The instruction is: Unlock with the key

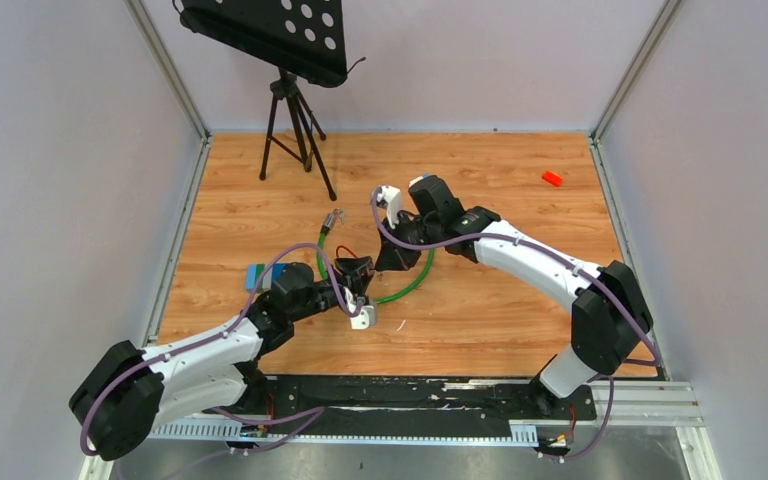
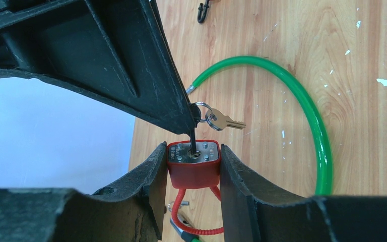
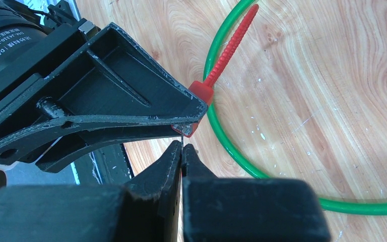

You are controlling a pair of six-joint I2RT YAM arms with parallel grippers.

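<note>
In the left wrist view my left gripper is shut on the red lock body (image 2: pixel 193 175), its metal face with the keyhole turned up. A red cable shackle (image 2: pixel 196 231) loops below it. From above comes my right gripper, shut on a key whose thin blade (image 2: pixel 192 143) meets the lock face at the keyhole. How deep the tip sits I cannot tell. A second key (image 2: pixel 226 121) hangs from the ring (image 2: pixel 201 104) beside the right fingers (image 2: pixel 174 108). In the top view both grippers meet near the table's middle.
A green hose (image 1: pixel 405 290) curves on the wooden table (image 1: pixel 500 310) beneath the grippers. A blue object (image 1: pixel 254 277) lies near the left arm. At the back left stands a black music stand (image 1: pixel 290 90); a red block (image 1: pixel 552 178) lies back right.
</note>
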